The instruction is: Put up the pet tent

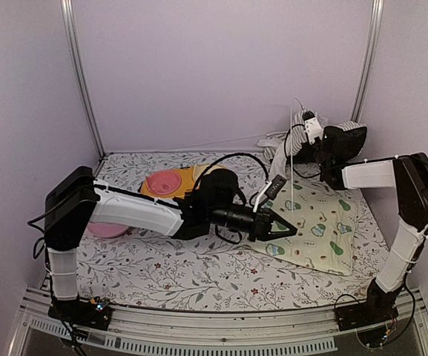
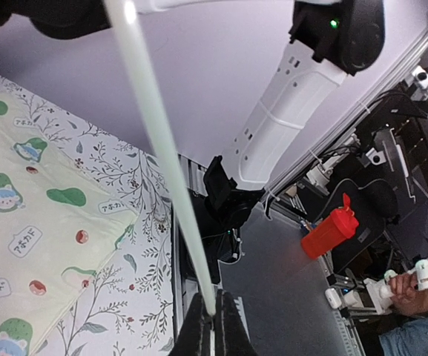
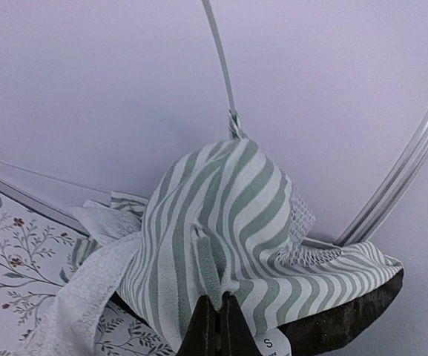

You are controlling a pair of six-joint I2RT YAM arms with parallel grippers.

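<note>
A white pole [image 2: 165, 163] rises from my left gripper, shut on it; in the top view it stands nearly vertical above the printed mat [image 1: 317, 237]. The green-and-white striped tent cloth [image 3: 184, 222] is bunched with white mesh and a dark base at the back right. A thin pole [image 3: 221, 59] runs into a sleeve at its top. My right gripper is shut at the front of this cloth, on a fold of it as far as shows.
An orange tray with a pink bowl [image 1: 162, 182] sits back left, partly behind my left arm, with another pink dish [image 1: 108, 229] nearer. The front of the patterned table is clear. Walls close in the back and sides.
</note>
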